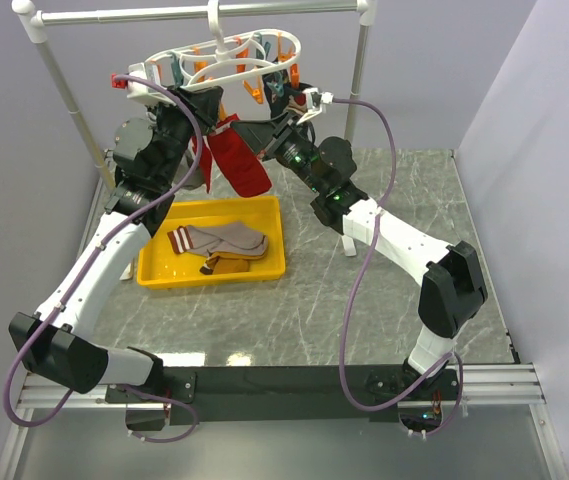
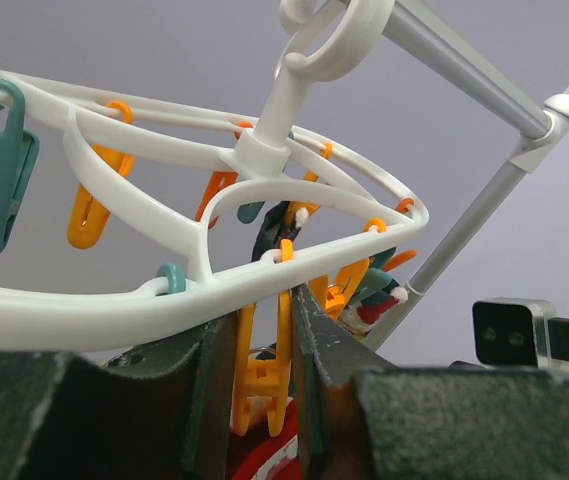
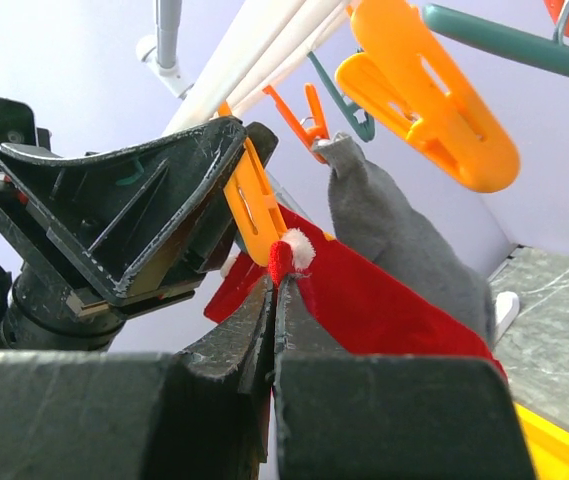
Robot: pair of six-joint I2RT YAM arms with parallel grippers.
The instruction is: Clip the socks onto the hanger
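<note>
A white oval hanger [image 1: 242,75] with orange and teal clips hangs from the rack. My left gripper is shut on an orange clip [image 2: 276,382] at the hanger's front rail. My right gripper is shut on the tip of a red sock [image 3: 374,310], holding it just under that clip; whether the tip is between the clip's jaws I cannot tell. The sock hangs down over the yellow basket. A grey sock [image 3: 384,230] hangs from another clip behind it.
The yellow basket [image 1: 149,262] on the marble counter holds grey and mustard socks [image 1: 226,242]. Other dark socks hang at the hanger's right end. A metal rack [image 1: 84,120] frames the workspace; the counter's right side is clear.
</note>
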